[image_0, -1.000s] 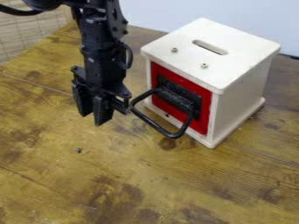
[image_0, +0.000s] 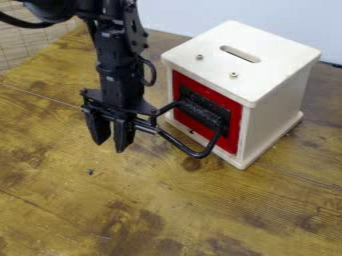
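Note:
A white box (image_0: 267, 70) with a slotted top stands at the right, its red-framed front (image_0: 231, 137) holding a black panel with a black U-shaped handle (image_0: 198, 152) that sticks out toward the lower left. My black gripper (image_0: 110, 133) hangs to the left of the box, fingers pointing down, just left of the handle's near end. Whether anything is between the fingers is not clear.
The scuffed wooden table (image_0: 120, 210) is bare across the front and left. A pale woven mat or edge shows at the top left, and a white wall stands behind the box.
The arm and gripper have shifted very slightly over the last second, the fingers ending a little lower. The box and handle look unmoved.

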